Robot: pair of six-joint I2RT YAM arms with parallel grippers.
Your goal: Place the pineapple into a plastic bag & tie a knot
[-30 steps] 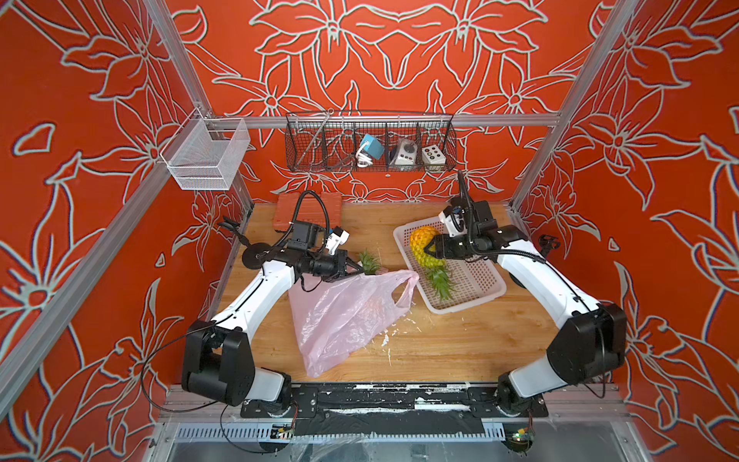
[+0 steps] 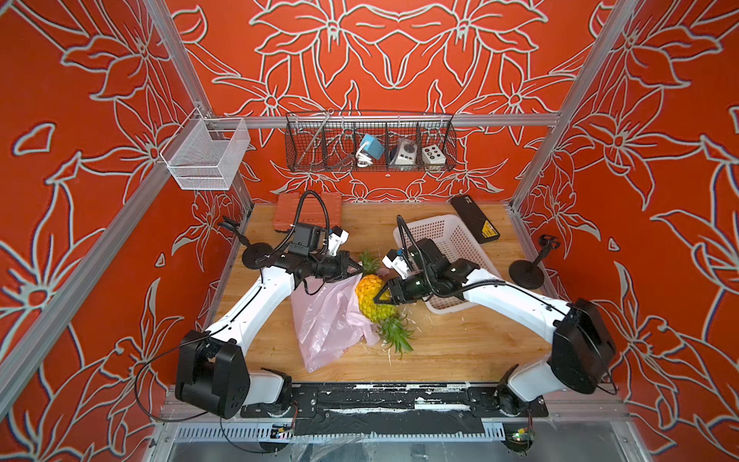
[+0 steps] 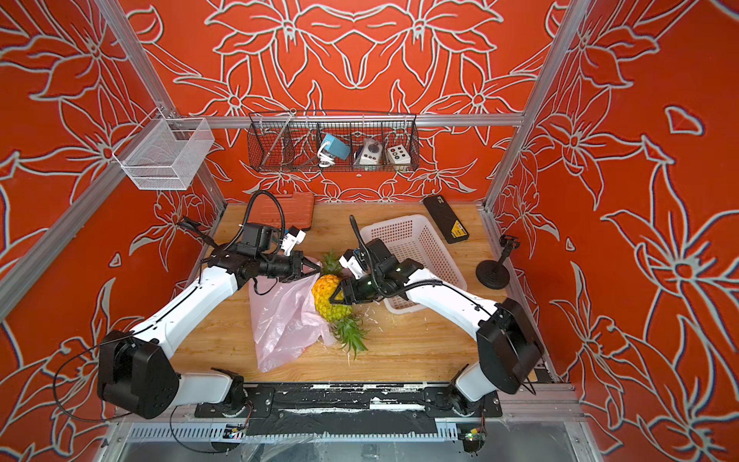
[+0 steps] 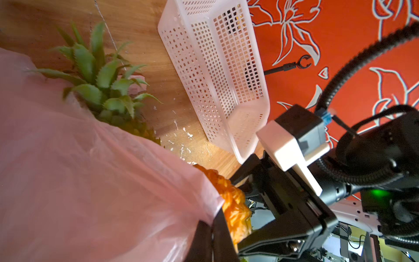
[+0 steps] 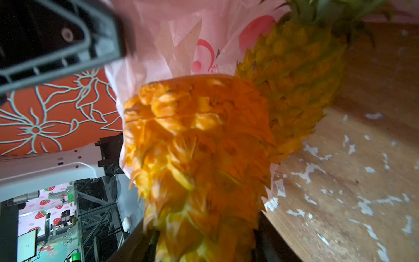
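Observation:
My right gripper (image 2: 382, 295) is shut on a yellow-orange pineapple (image 5: 200, 152), whose leafy crown (image 2: 396, 335) points toward the front of the table. This pineapple is at the right edge of the pink plastic bag (image 2: 327, 323), against its film; how far it is inside cannot be told. Pinched in my left gripper, shut, is the bag's upper edge, drawn to a peak. A second pineapple lies behind the held one, its crown (image 4: 102, 78) showing past the bag while film covers part of its body in the left wrist view.
A white perforated basket (image 2: 469, 254) stands empty at the right, close to the right arm. Farther back are a black box (image 2: 474, 218) and a red case (image 2: 308, 208). White flakes (image 5: 314, 170) dot the table; its front right is clear.
My right gripper has carried the pineapple from over the basket leftward and forward to the bag. The bag's right side has been pushed in and crumpled. The left gripper has hardly moved.

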